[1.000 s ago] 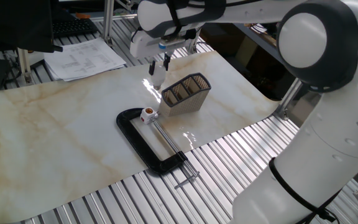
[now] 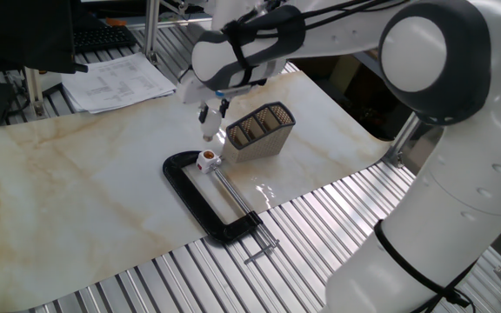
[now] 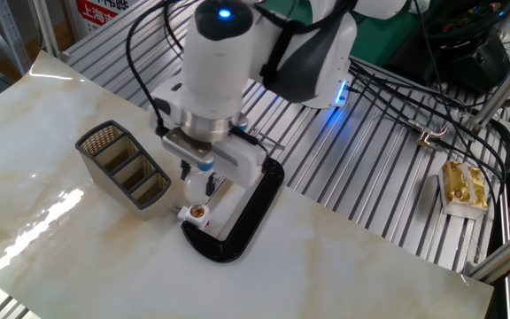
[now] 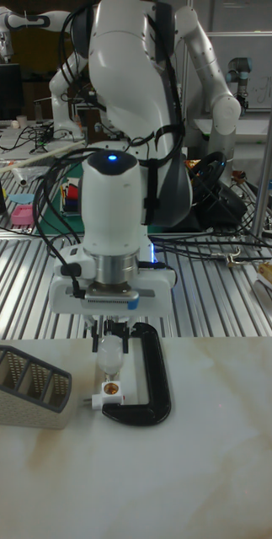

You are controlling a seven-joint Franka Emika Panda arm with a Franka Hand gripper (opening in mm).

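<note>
My gripper (image 2: 213, 112) is shut on a whitish light bulb (image 2: 210, 127), which hangs with its narrow end down. Below it, a white lamp socket (image 2: 208, 160) with a copper-coloured opening sits at one end of a black C-clamp (image 2: 194, 196). In exterior view 1, a gap shows between bulb and socket. From the front, the bulb (image 4: 112, 356) appears directly over the socket (image 4: 112, 392); whether they touch there I cannot tell. The clamp lies flat, partly on the marbled sheet and partly on the slatted table.
Close beside the socket stands a beige caddy (image 3: 122, 177) with a dark rim and several compartments. Papers (image 2: 116, 83) lie by the far edge of the marbled sheet (image 2: 68, 191). A gold-and-white package (image 3: 463, 189) rests on the slats. Much of the sheet is bare.
The gripper, with the bulb in it, has moved leftward and lower in exterior view 1, now nearer the socket. Clamp, socket and caddy have stayed put.
</note>
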